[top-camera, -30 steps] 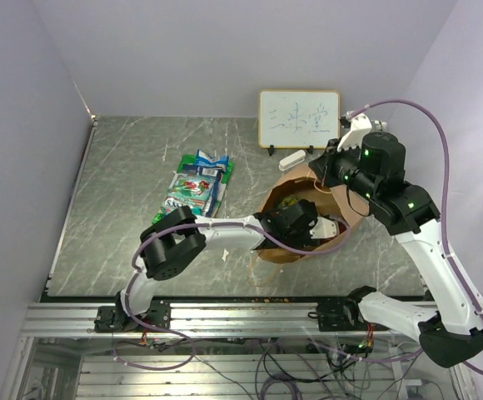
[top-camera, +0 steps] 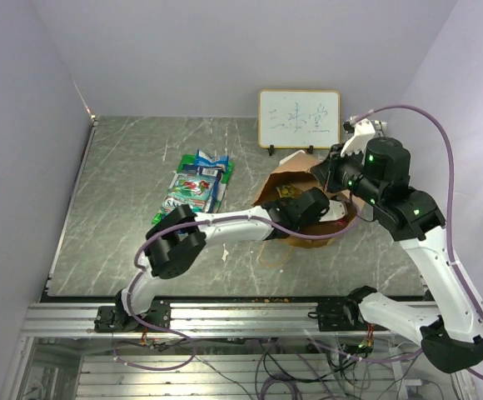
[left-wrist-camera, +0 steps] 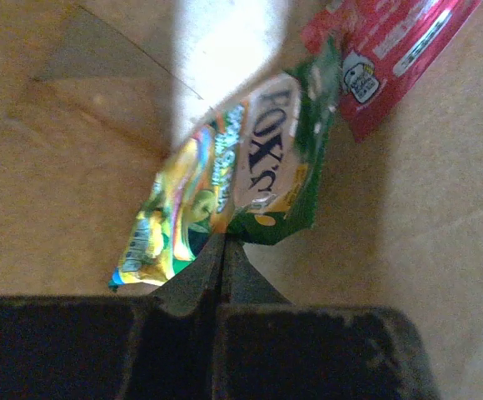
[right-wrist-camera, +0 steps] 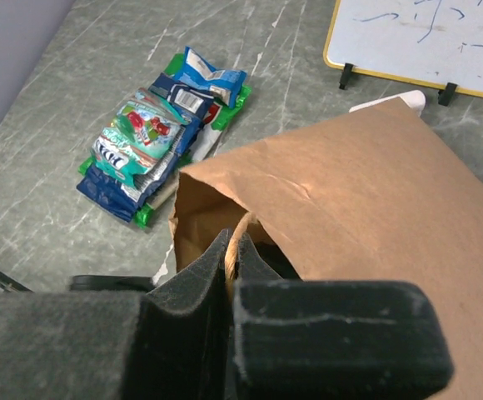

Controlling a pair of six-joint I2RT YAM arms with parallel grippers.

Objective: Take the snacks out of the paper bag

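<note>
Inside the brown paper bag (top-camera: pixel 276 182), my left gripper is shut on the lower edge of a colourful Fox's snack packet (left-wrist-camera: pixel 262 150). A red packet (left-wrist-camera: pixel 395 58) lies beyond it against the bag's paper, seen in the left wrist view. From above, the left gripper's body covers much of the bag's inside and its fingertips are hidden; a green-yellow packet (top-camera: pixel 289 191) shows behind it. My right gripper is shut on the bag's twisted paper handle (right-wrist-camera: pixel 240 229), at the bag's rim.
Several snack packets (top-camera: pixel 193 190) lie in a pile on the grey table left of the bag. A whiteboard (top-camera: pixel 298 119) stands behind the bag. Bare tabletop (top-camera: pixel 125 208) stretches out on the far left.
The left gripper has moved rightward and a little toward the back inside the bag. The bag's mouth has shifted and changed shape. The right gripper has moved slightly to the right.
</note>
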